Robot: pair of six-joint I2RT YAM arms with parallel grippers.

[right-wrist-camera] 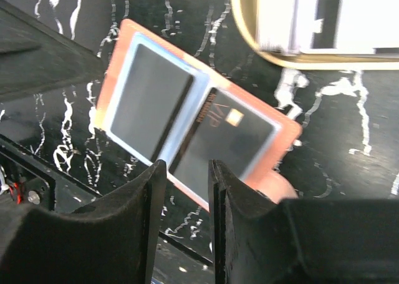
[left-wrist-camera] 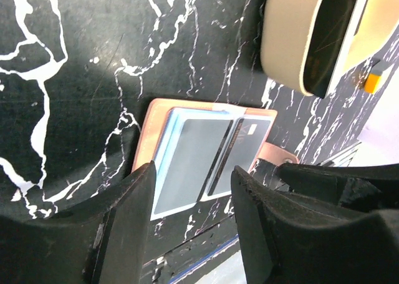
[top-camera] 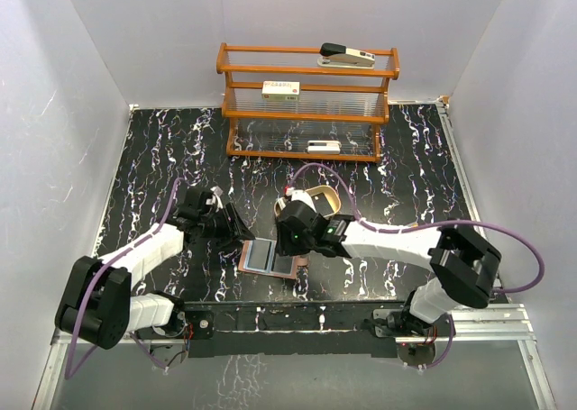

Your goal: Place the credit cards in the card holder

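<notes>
The tan card holder [top-camera: 268, 259] lies open and flat near the table's front edge. Inside are two grey, card-like panels with dark stripes; the right-hand panel [right-wrist-camera: 224, 131] carries a small light square. Whether each panel is a card or a pocket, I cannot tell. More cards [right-wrist-camera: 277, 15] sit in the oval tan tray [top-camera: 332, 194] behind the holder. My left gripper is open above the holder's left side, empty. Over the holder's right half, my right gripper is part open, a narrow empty gap between its fingertips.
A wooden shelf [top-camera: 306, 116] at the back holds a stapler [top-camera: 346, 56], a small box [top-camera: 280, 90] and a white item [top-camera: 324, 147]. Both grippers stand close together over the holder. The table's left side is clear; a small orange-and-grey item lies on the right side.
</notes>
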